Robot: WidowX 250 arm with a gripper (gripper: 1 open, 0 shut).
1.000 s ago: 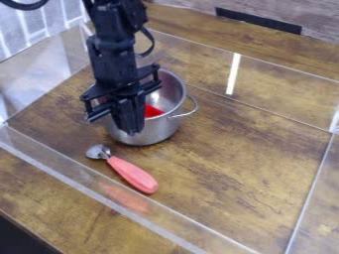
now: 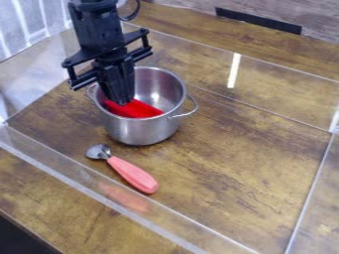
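Observation:
My black gripper (image 2: 119, 91) reaches down from the top into the left part of a steel pot (image 2: 162, 126) with a side handle. Inside the pot, below the fingertips, lies a red object (image 2: 142, 113). The gripper looks shut, and I see nothing clearly held between its fingers. In front of the pot, a pizza cutter with a pink handle (image 2: 133, 175) lies on the wooden table.
The wooden table (image 2: 245, 164) is clear to the right of the pot. Clear plastic edging runs along the left and front of the work area.
My gripper has risen and moved back from the pot's front to over its inside, so more of the red object shows. The pot and cutter look unmoved.

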